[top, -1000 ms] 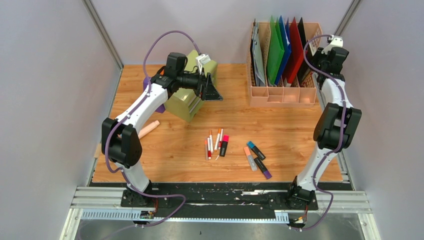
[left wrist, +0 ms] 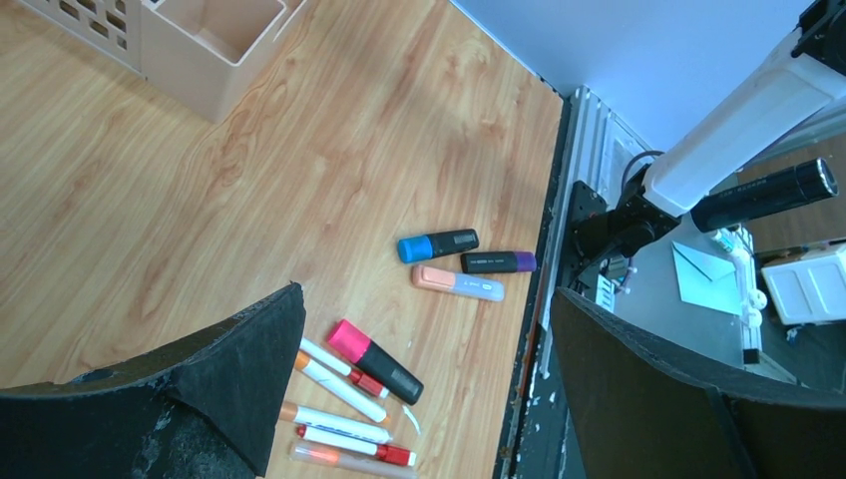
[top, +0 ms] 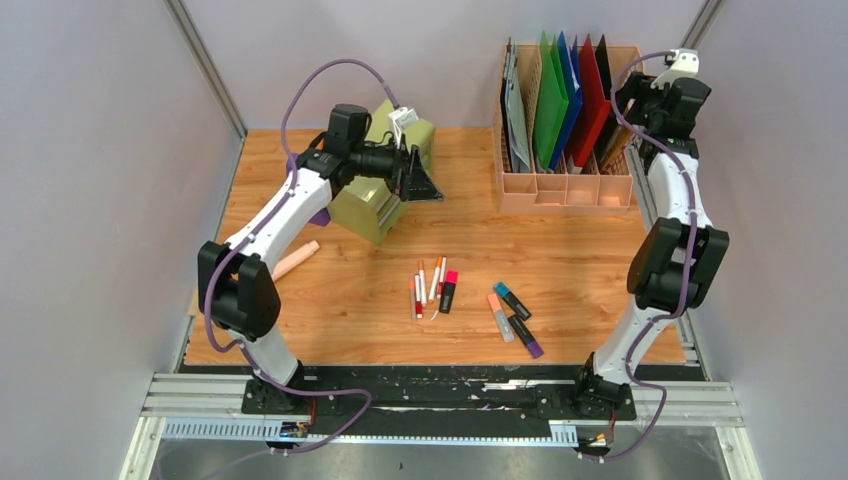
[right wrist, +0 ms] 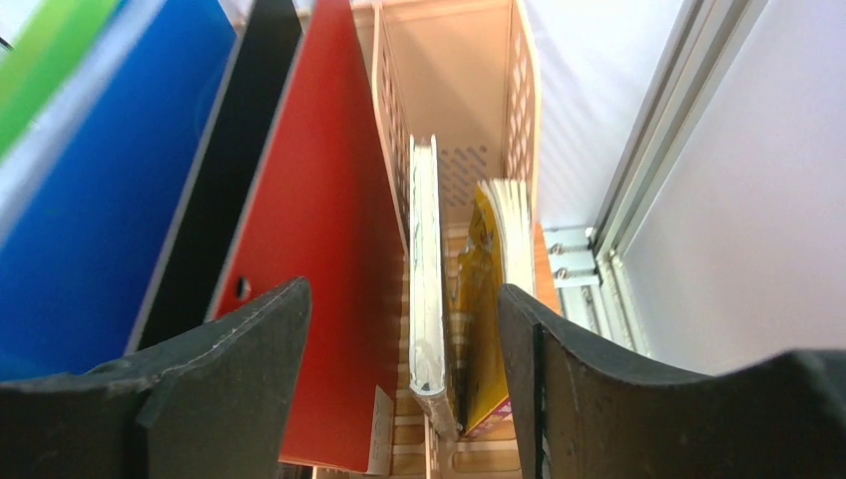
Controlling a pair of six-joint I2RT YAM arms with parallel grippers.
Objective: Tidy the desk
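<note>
At the back right stands the peach file organizer [top: 565, 200], holding green, blue, red [right wrist: 329, 259] and black folders, with white-edged books [right wrist: 427, 269] and a yellow book [right wrist: 484, 329]. My right gripper is over the organizer's rightmost slots, its fingers apart above those books. My left gripper hangs open beside the green box [top: 360, 210], nothing between its fingers. Loose markers [left wrist: 349, 384] lie mid-desk, highlighters [left wrist: 437, 246] lie further right near the front edge.
A peach cylinder [top: 297, 258] and a purple object [top: 320, 215] are at the left, partly behind my left arm. Bare desk lies between the box and the organizer. Walls close in on both sides and the back.
My right arm has risen and moved toward the back over the organizer. The left arm and the desk items look practically unchanged.
</note>
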